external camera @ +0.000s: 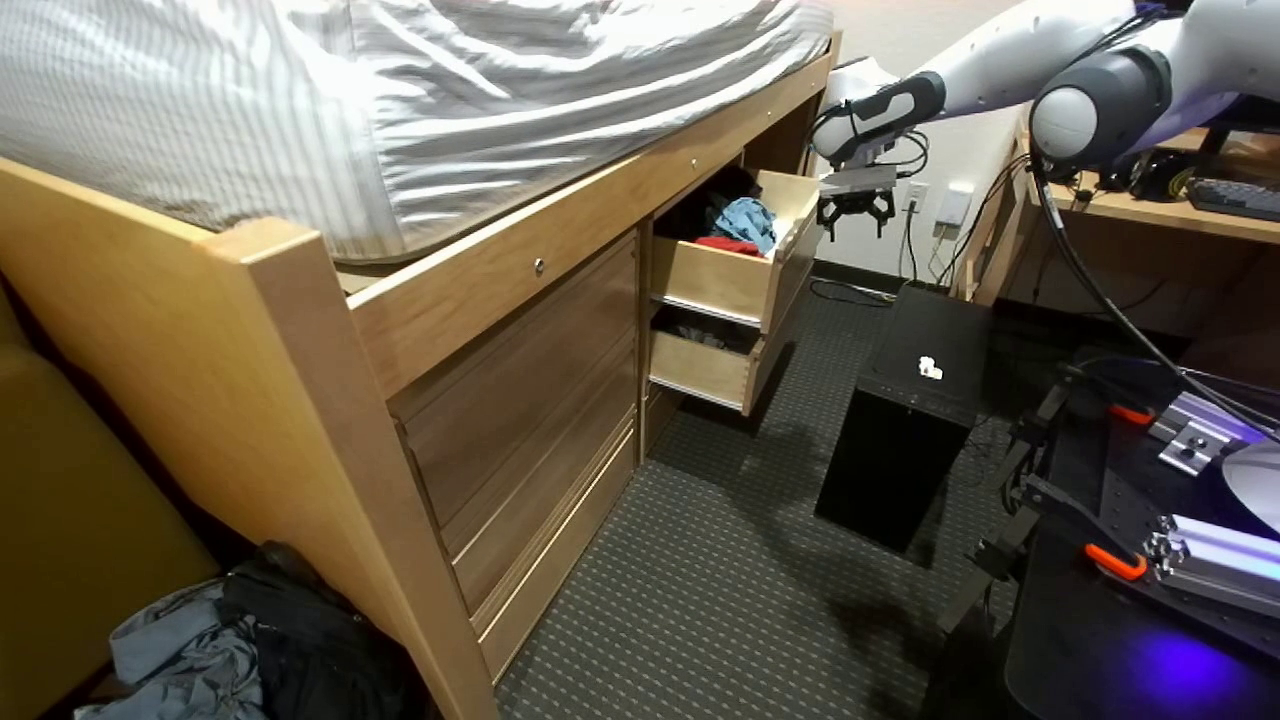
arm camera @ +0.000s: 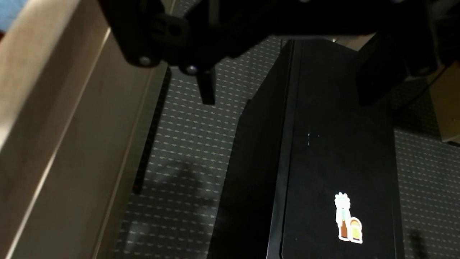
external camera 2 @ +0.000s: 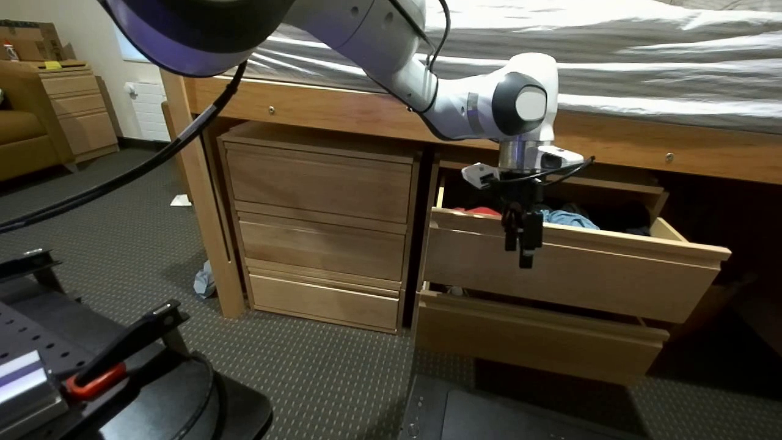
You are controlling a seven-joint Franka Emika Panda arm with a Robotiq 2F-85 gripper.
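Note:
My gripper [external camera: 855, 226] hangs fingers-down just outside the pulled-out upper drawer [external camera: 716, 278], close to its front. Its fingers stand apart in the wrist view, the left finger [arm camera: 207, 88] well clear of the right one, and nothing is between them. In exterior view 2 the gripper [external camera 2: 518, 252] covers part of the drawer's front panel; I cannot tell there whether they touch. Blue cloth [external camera: 746, 223] and red cloth [external camera: 728, 245] lie inside that drawer. Below it, the lower drawer [external camera: 702, 366] is also pulled out, with dark contents.
A black box [external camera: 921, 348] with a white sticker [arm camera: 345, 218] stands on the floor by the drawers. Carpet shows between them. The bed frame [external camera: 516, 264] overhangs the drawers. A black table [external camera: 1080, 648] with clamps is at the right in exterior view 1.

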